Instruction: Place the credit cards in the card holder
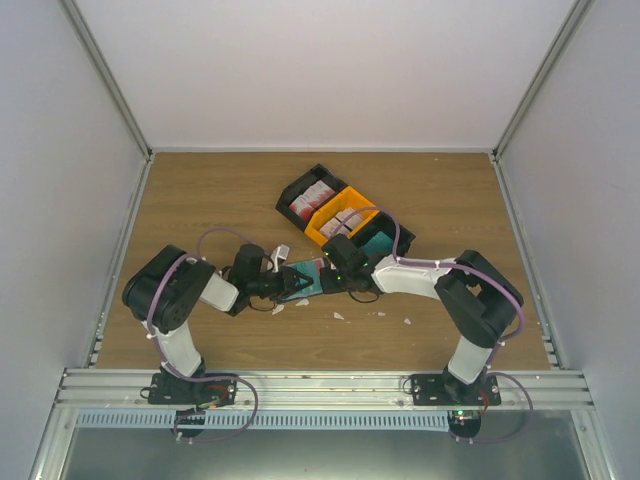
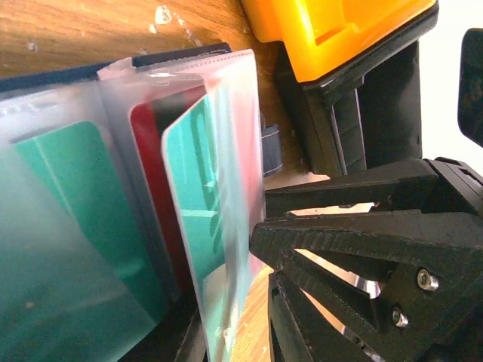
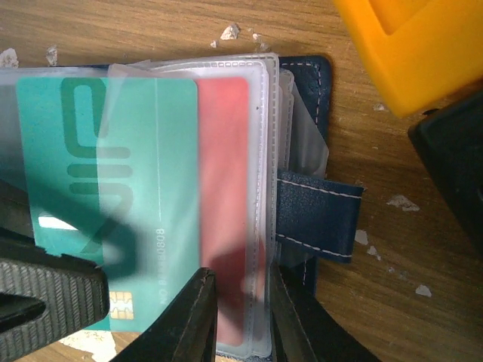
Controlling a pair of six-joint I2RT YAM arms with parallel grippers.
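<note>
The card holder (image 1: 309, 268) lies on the table between both grippers, its clear sleeves spread. Its raised sleeve holds a green card (image 2: 198, 170), with a red card (image 2: 153, 154) showing behind. In the right wrist view, the green card (image 3: 113, 173) overlaps the red card (image 3: 226, 143) in a clear pocket. My left gripper is part open, the raised sleeve passing between its fingers with a gap on one side. Part open at the pocket's edge is my right gripper, the sleeve edge between its fingertips. Contact underneath is hidden.
Behind the holder stand a black tray with red cards (image 1: 313, 198), an orange tray (image 1: 327, 213) with pale cards and a black tray with a green card (image 1: 379, 243). The two grippers are very close together. Open table lies left and right.
</note>
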